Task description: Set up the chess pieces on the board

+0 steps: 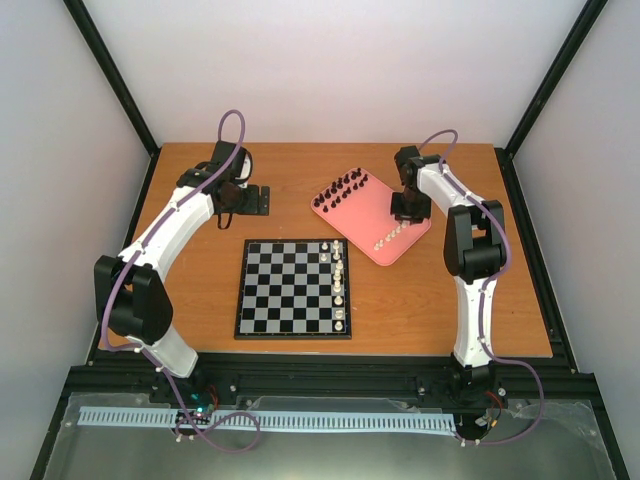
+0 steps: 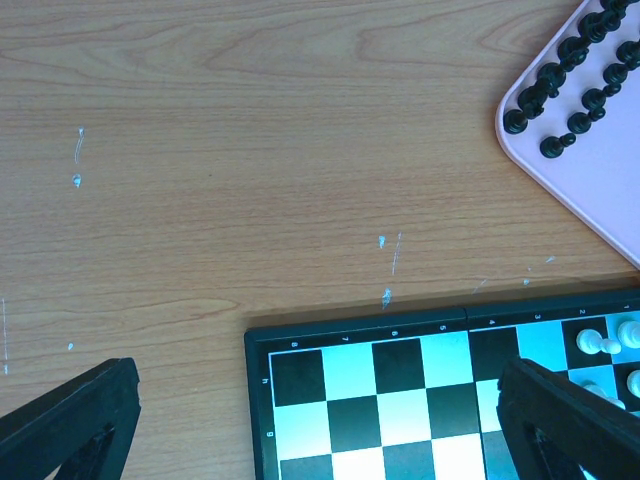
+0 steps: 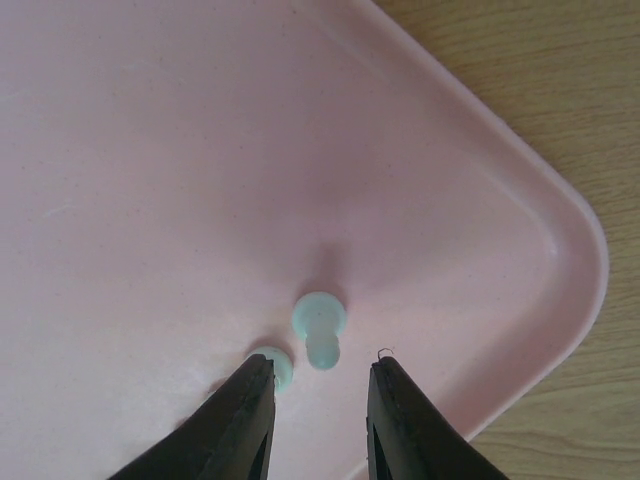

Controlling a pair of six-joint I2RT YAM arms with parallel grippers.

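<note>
The chessboard (image 1: pixel 285 290) lies front centre, white pieces (image 1: pixel 338 300) along its right side. Behind it to the right, the pink tray (image 1: pixel 360 225) holds black pieces (image 1: pixel 335 190) and a row of white pawns (image 1: pixel 390 238). My right gripper (image 1: pixel 408 215) is over the tray's right end; in the right wrist view its open fingers (image 3: pixel 230 420) are just short of a white pawn (image 3: pixel 322 325), with another white piece (image 3: pixel 272 366) beside it. My left gripper (image 1: pixel 254 200) hangs open over bare table left of the tray, nothing between its fingers in the left wrist view.
Bare wooden table (image 1: pixel 190 260) surrounds the board and tray, with free room at the left, behind the board and at the front right. The tray's raised rim (image 3: pixel 570 210) is close by my right gripper.
</note>
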